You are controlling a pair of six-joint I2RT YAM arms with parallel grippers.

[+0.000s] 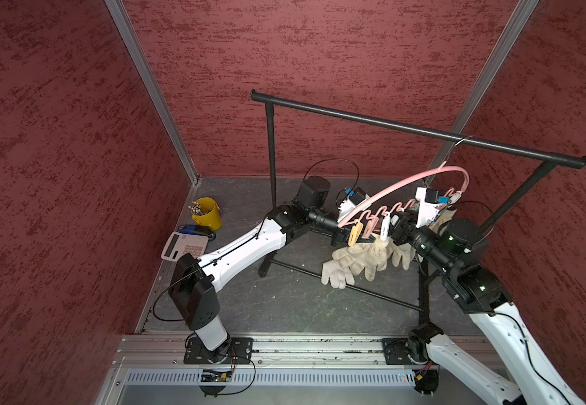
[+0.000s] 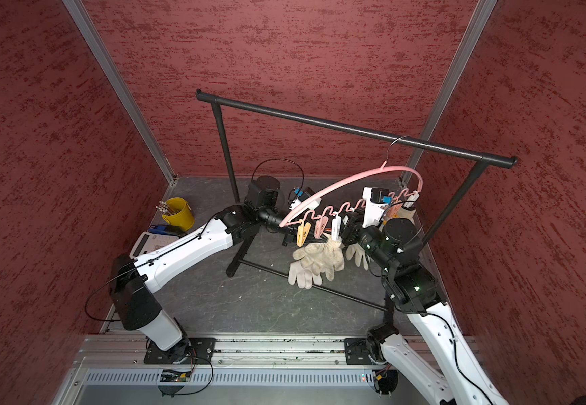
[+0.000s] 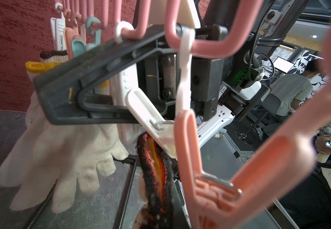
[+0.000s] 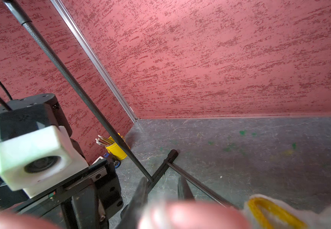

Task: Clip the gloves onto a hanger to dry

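Note:
A pink hanger (image 1: pixel 404 183) with a row of clips hangs from the black rail. My right gripper (image 1: pixel 392 228) is shut on a white clip (image 1: pixel 384 227); in the left wrist view that clip (image 3: pixel 146 108) has its legs squeezed together. Below it, the dark orange-lined cuff of a white glove (image 3: pixel 154 168) stands up close to the clip's mouth. My left gripper (image 1: pixel 371 239) is shut at that glove's cuff (image 1: pixel 378 247), its fingertips largely hidden by the cuff and a pink clip (image 3: pixel 207 190). Other white gloves (image 3: pixel 70 152) with yellow cuffs hang farther along the hanger.
A yellow clip (image 1: pixel 355 233) hangs at the hanger's near left end. The rack's rail (image 1: pixel 387 123) and lower bar (image 1: pixel 380 295) frame the workspace. A yellow cup (image 1: pixel 206 214) and a calculator (image 1: pixel 185 246) sit at the left. The front middle of the table is bare.

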